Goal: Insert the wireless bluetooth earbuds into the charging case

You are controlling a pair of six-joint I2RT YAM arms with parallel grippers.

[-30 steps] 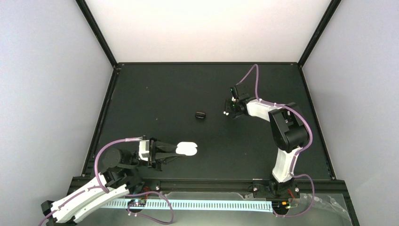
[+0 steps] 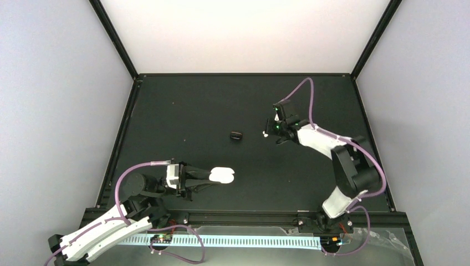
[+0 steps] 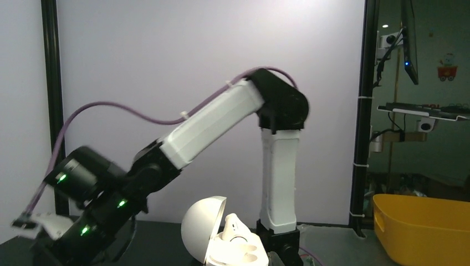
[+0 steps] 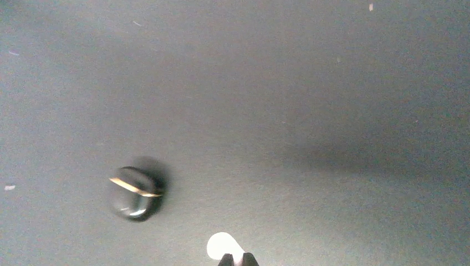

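A white charging case (image 2: 221,175) is held out by my left gripper (image 2: 212,177), which is shut on it. In the left wrist view the case's lid (image 3: 200,228) stands open, with rounded hollows showing below a raised white part; whether that part is an earbud I cannot tell. At the bottom edge of the right wrist view, a white earbud (image 4: 220,245) sits between the dark fingertips of my right gripper, shut on it. From above, only a small white bit of that earbud (image 2: 265,134) shows. The right gripper is right of the case and farther back.
A small black object with a gold band (image 2: 236,136) lies on the black table (image 2: 188,122) between the two grippers. The table is otherwise bare. A yellow bin (image 3: 424,227) stands beyond the table in the left wrist view.
The left gripper and case have barely shifted.
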